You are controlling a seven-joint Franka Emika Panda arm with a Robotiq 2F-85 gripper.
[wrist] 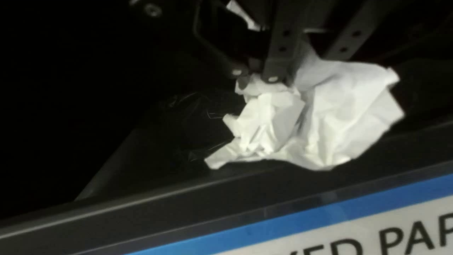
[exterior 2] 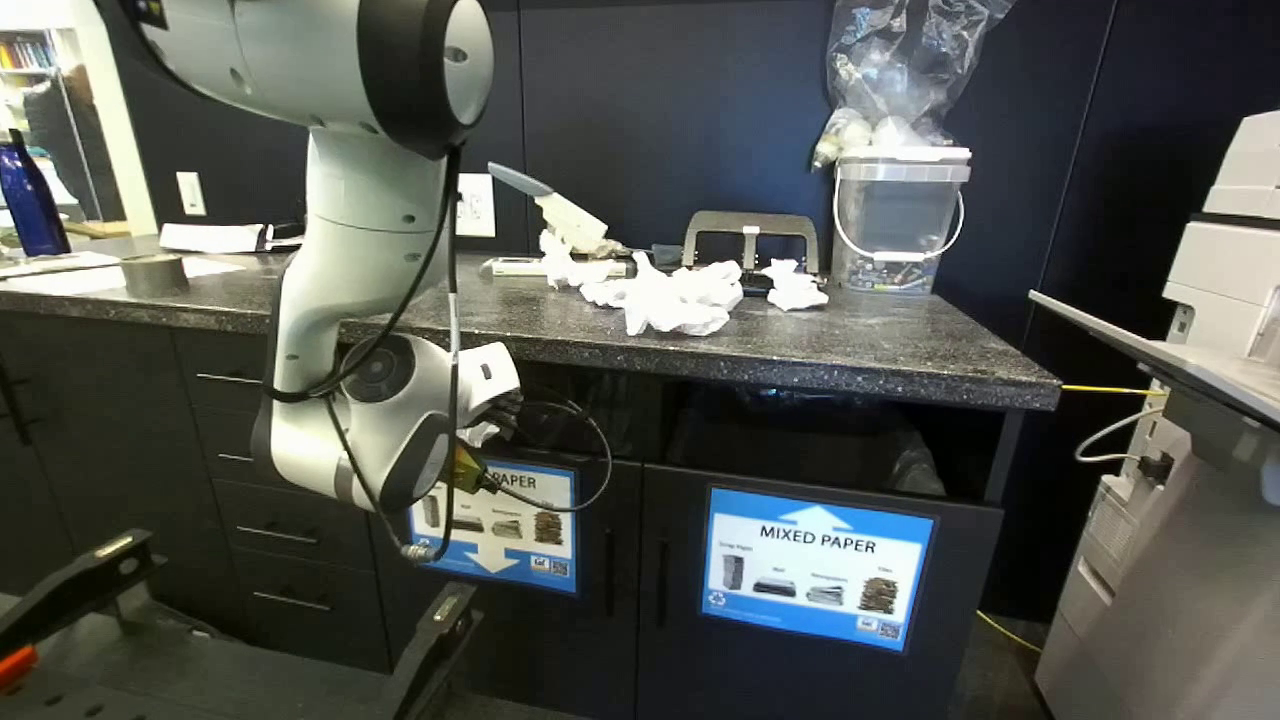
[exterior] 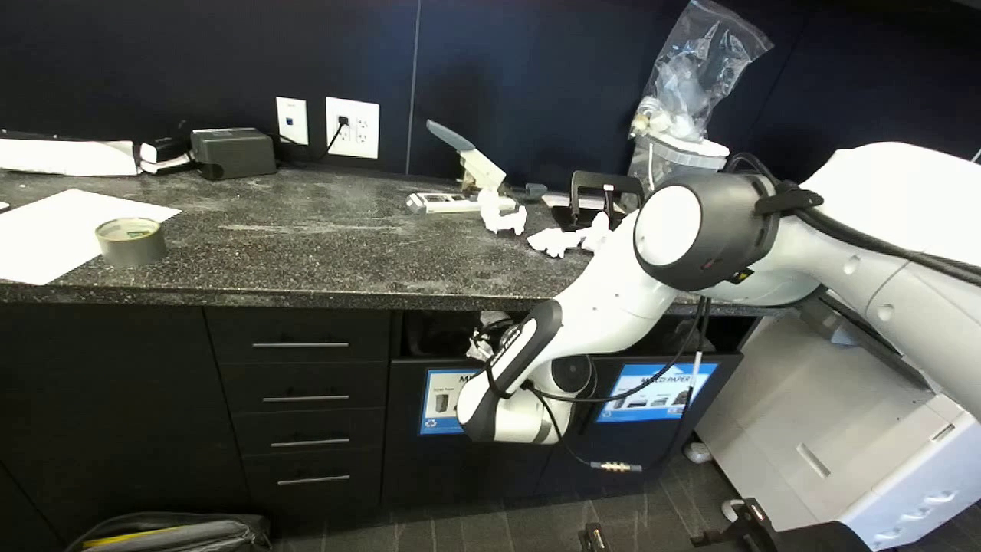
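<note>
A crumpled white paper (wrist: 335, 114) hangs from my gripper, which is shut on its upper part. In the wrist view the paper is at the dark cabinet opening, above the front edge (wrist: 178, 191) that carries the blue-and-white sign (wrist: 339, 238). Exterior view 1 shows only a bit of the same paper (exterior: 480, 345) at the left opening under the counter; the arm hides my fingers there. Several more crumpled white papers (exterior 2: 678, 298) lie on the countertop (exterior 2: 864, 342).
A second opening (exterior 2: 792, 420) with a MIXED PAPER sign (exterior 2: 818, 564) is to the right. On the counter stand a lidded clear bucket (exterior 2: 894, 222), a black hole punch (exterior: 602, 195) and a tape roll (exterior: 130, 241). The counter overhangs both openings. A printer (exterior: 828, 395) occupies the right.
</note>
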